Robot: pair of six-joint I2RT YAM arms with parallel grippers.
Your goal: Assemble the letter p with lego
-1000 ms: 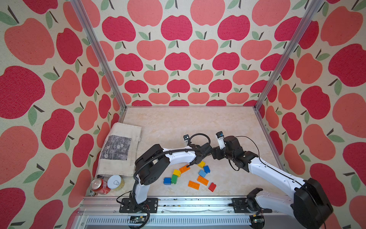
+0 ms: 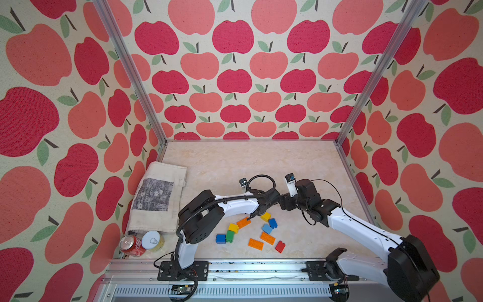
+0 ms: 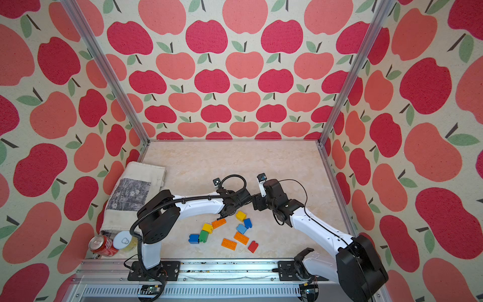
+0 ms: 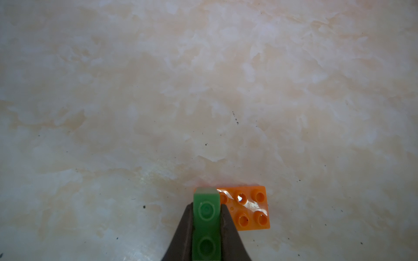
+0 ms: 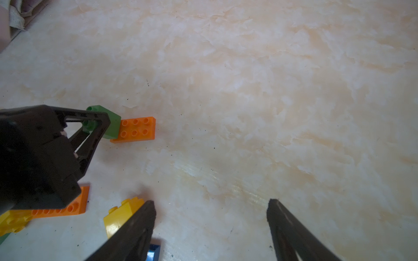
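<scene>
In the left wrist view a green brick (image 4: 206,226) is clamped in my left gripper, which is shut on it. An orange brick (image 4: 252,208) lies flat on the table, and the green one covers its left end from above. From the side, the right wrist view shows the green brick (image 5: 114,121) at the left end of the orange brick (image 5: 137,129); whether the two are pressed together I cannot tell. My right gripper is open over bare table, nothing between its fingers. Both top views have the arms hiding these two bricks.
Several loose bricks lie in front of the arms, including a yellow brick (image 2: 265,217), a blue brick (image 2: 272,223), an orange brick (image 2: 255,244) and a red brick (image 2: 280,246). A cloth (image 2: 156,196), a can (image 2: 131,245) and a jar (image 2: 152,240) stand left. The table's back is clear.
The right arm and the loose bricks look unmoved.
</scene>
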